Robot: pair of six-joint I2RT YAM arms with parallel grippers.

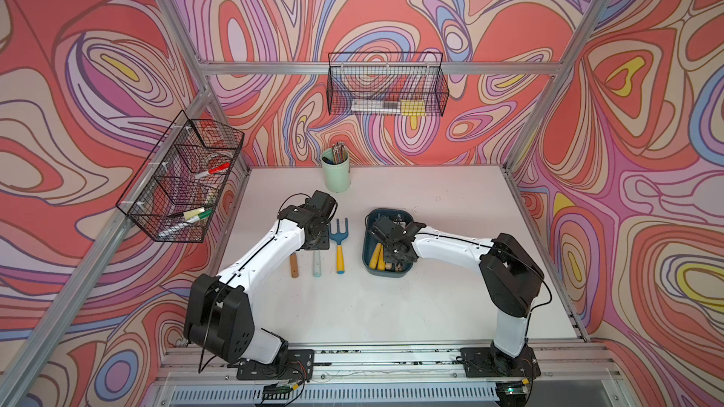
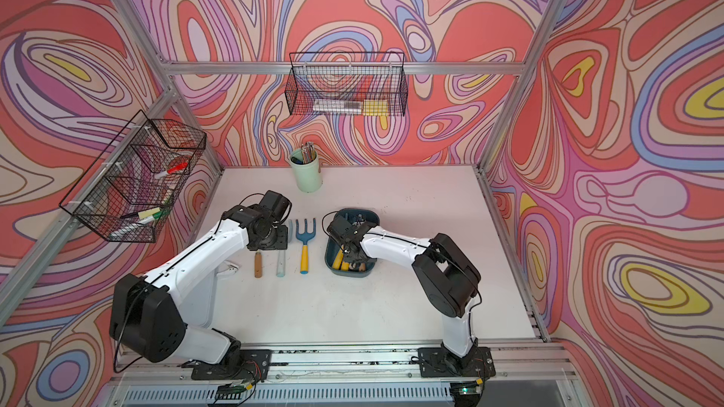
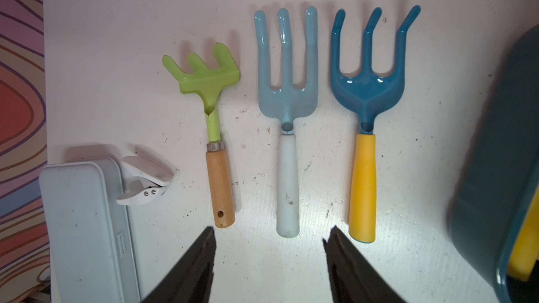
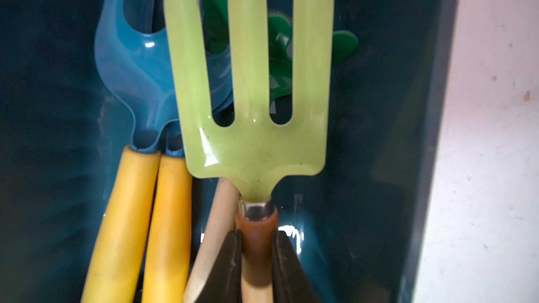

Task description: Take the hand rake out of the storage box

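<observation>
Inside the dark storage box (image 4: 375,207) in the right wrist view, my right gripper is shut on the wooden handle of a light-green hand rake (image 4: 252,151) with three tines. Beneath it lie blue tools with yellow handles (image 4: 120,230), a pale wooden handle and green pieces. My left gripper is open and empty over the table, at the near ends of three laid-out tools: a small green rake (image 3: 207,84), a pale-blue fork (image 3: 286,101) and a dark-blue fork (image 3: 367,95) with a yellow handle.
A pale lidded case (image 3: 84,230) and white snips (image 3: 143,190) lie at the left. A mint pot (image 1: 337,177) of utensils stands at the back. Wire baskets hang on the back and left rails. The table (image 1: 460,196) is clear right of the box.
</observation>
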